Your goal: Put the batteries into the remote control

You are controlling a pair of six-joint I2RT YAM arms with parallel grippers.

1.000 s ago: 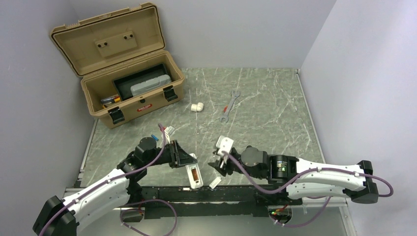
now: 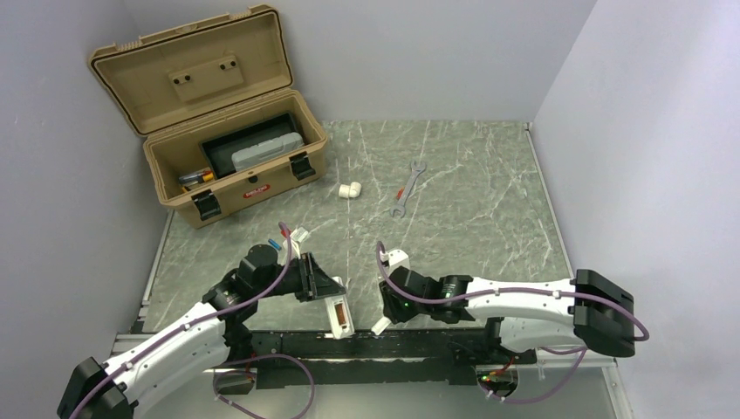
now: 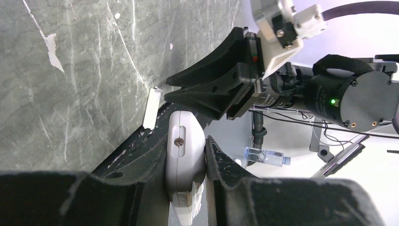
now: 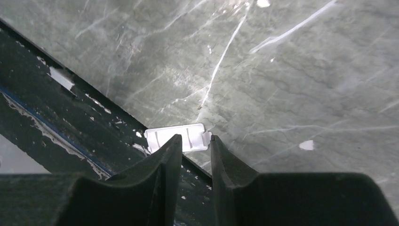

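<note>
My left gripper is shut on the white remote control (image 2: 339,316), whose battery compartment shows a brownish battery in the top view. The white battery cover (image 4: 174,136) lies inside-up on the table at its front edge, apart from the remote. Close over the cover hangs my right gripper, part open. One end of the cover appears behind and between its fingertips in the right wrist view; from the left wrist view the cover (image 3: 151,108) lies just beyond the fingers (image 3: 181,98), with no grip on it visible.
An open tan toolbox (image 2: 244,194) stands at the back left. A white pipe elbow (image 2: 350,190) and a wrench (image 2: 407,189) lie farther back. Near the left arm is a small blue item (image 2: 274,244). The right third of the table is clear.
My right gripper has turned and come down over the battery cover, its arm shifting left. The left arm is almost still; the remote has moved very slightly left.
</note>
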